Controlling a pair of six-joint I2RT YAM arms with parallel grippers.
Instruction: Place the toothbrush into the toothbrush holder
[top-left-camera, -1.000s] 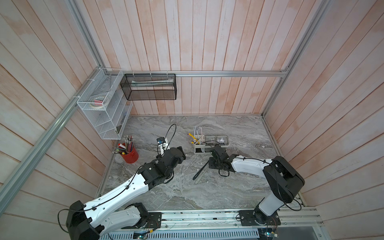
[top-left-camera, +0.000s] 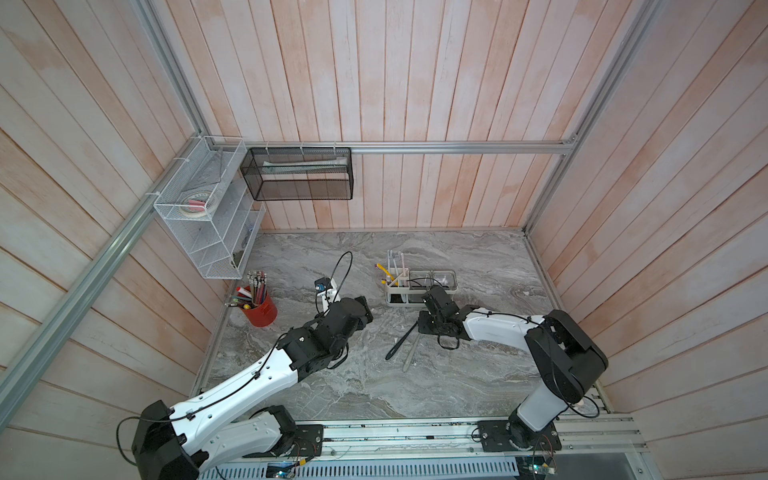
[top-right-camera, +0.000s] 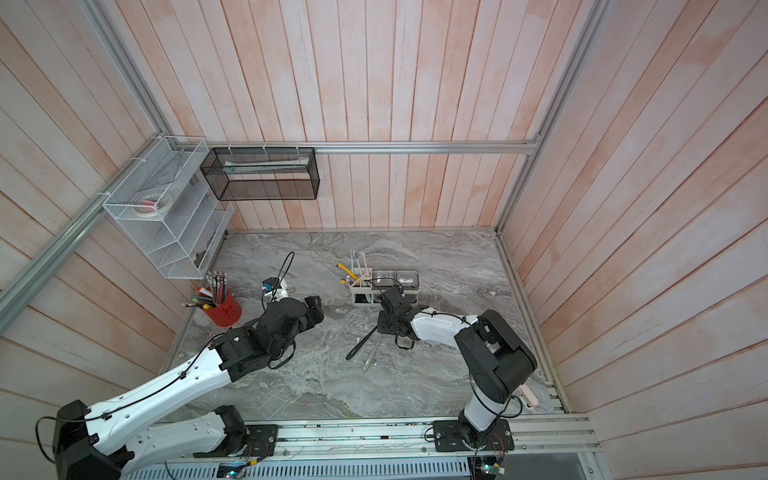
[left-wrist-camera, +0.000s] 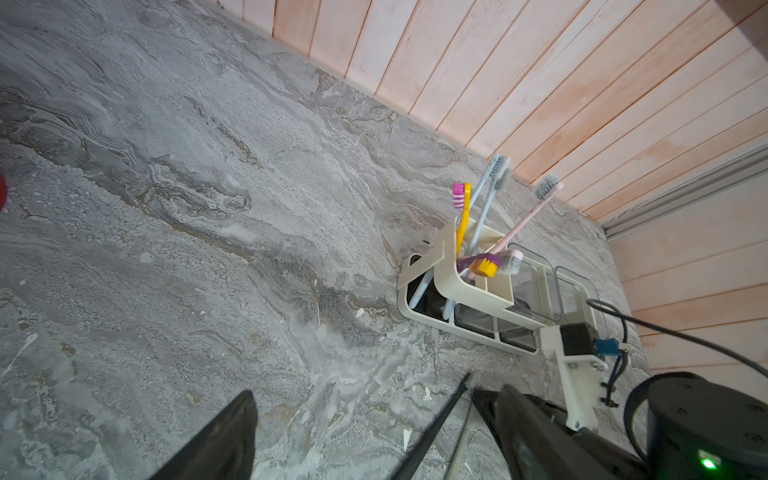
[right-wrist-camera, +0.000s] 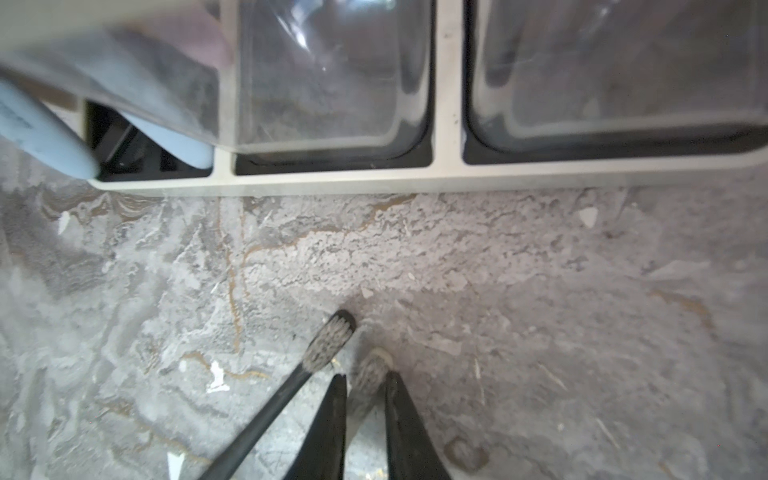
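Two toothbrushes lie in front of the white holder (left-wrist-camera: 489, 300): a black one (top-left-camera: 401, 341) and a pale grey-green one (top-left-camera: 410, 356). My right gripper is shut on the pale toothbrush (right-wrist-camera: 371, 374), near its bristle end. The head of the black toothbrush (right-wrist-camera: 326, 344) rests just to the left of these fingers, apart from them. Several toothbrushes, blue, pink and yellow ones among them, stand in the holder's left part. Left of all this, my left gripper stands open above the marble table, nothing between its fingers.
Clear cups (right-wrist-camera: 336, 76) fill the holder's right part. At the table's left is a red pot (top-left-camera: 260, 311) full of slim items. A black wire basket (top-left-camera: 297, 173) and white wire shelves (top-left-camera: 209, 209) hang above. The front middle of the table is free.
The pale toothbrush's handle end has swung to the right and slightly toward the front, widening its gap from the black one. Both arms look almost unmoved.
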